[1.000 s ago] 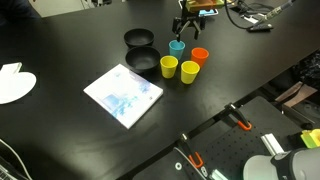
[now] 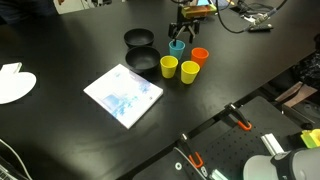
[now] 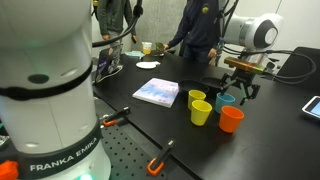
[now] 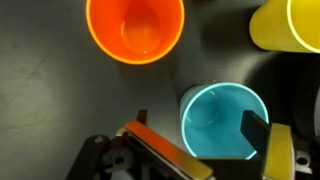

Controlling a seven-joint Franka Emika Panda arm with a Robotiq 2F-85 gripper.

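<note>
A blue cup (image 4: 222, 122) stands upright on the dark table, empty inside. Over it is my open gripper, one finger (image 4: 140, 148) to the cup's left and the other (image 4: 262, 128) overlapping its right side in the wrist view. Nothing is gripped. An orange cup (image 4: 135, 28) and a yellow cup (image 4: 290, 24) stand close by. From the first exterior view, the gripper (image 2: 184, 27) hangs just above the blue cup (image 2: 177, 48). Two yellow cups (image 2: 168, 66) and the orange cup (image 2: 200, 56) are grouped in front of it.
Two black bowls (image 2: 142, 60) lie left of the cups. A white sheet with a pale blue print (image 2: 123, 94) is nearer the front, and a white plate (image 2: 14, 86) is far left. Table to the right of the cups is clear.
My gripper has shifted slightly left and down, closer over the blue cup. The cups, bowls and sheet have stayed in place.
</note>
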